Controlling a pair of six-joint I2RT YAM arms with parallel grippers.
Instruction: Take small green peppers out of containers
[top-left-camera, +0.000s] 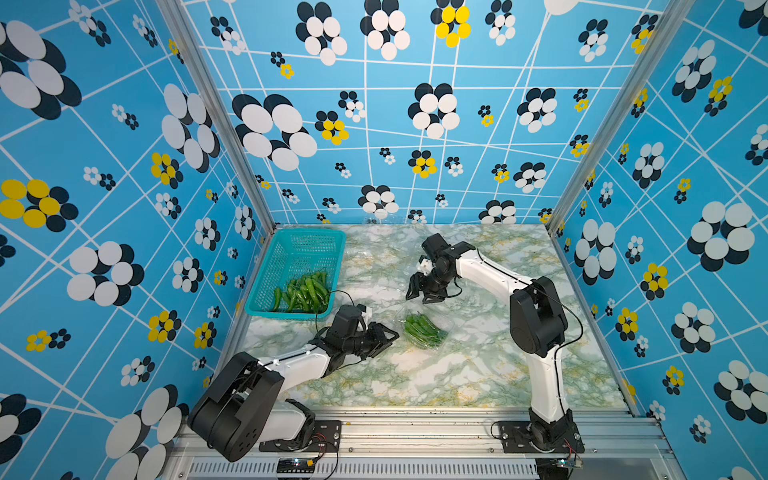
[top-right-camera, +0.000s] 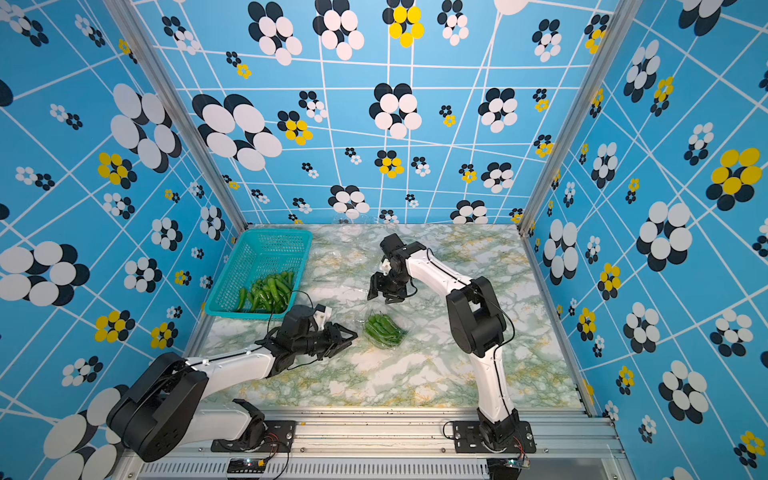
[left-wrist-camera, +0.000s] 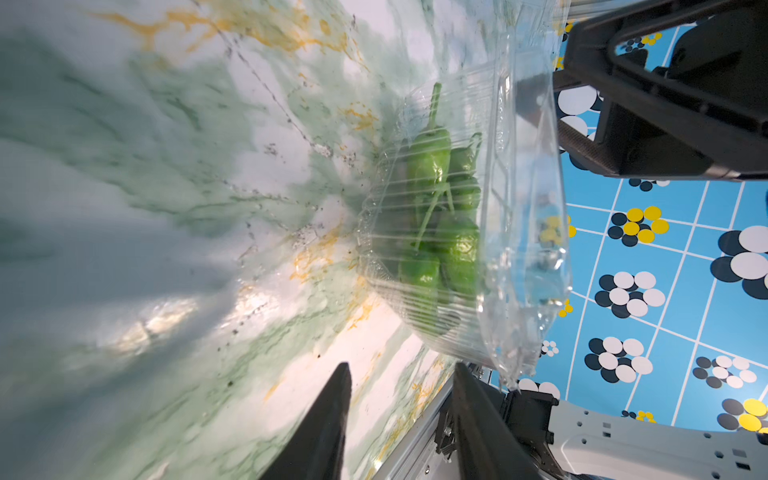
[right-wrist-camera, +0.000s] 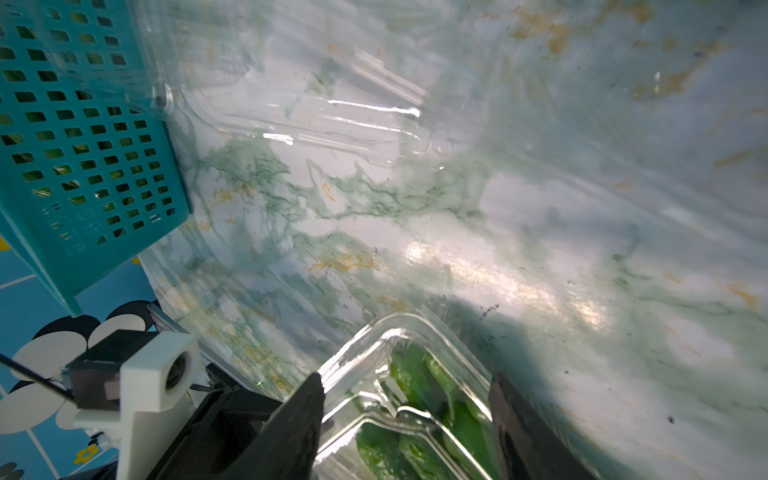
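A clear plastic box of green peppers (top-left-camera: 424, 331) (top-right-camera: 384, 330) (left-wrist-camera: 428, 168) (right-wrist-camera: 416, 376) lies on the marble table between the two grippers. My left gripper (top-left-camera: 386, 338) (top-right-camera: 342, 340) is at its left front, fingers apart and empty. My right gripper (top-left-camera: 422, 294) (top-right-camera: 382, 292) hovers just behind and above the box, fingers apart around its near end in the right wrist view; whether they touch it is unclear.
A teal basket (top-left-camera: 339, 240) (top-right-camera: 305, 240) (right-wrist-camera: 88, 256) with several loose peppers sits at the back left. Empty clear plastic (right-wrist-camera: 320, 112) lies beside it. The table's right side is mostly clear.
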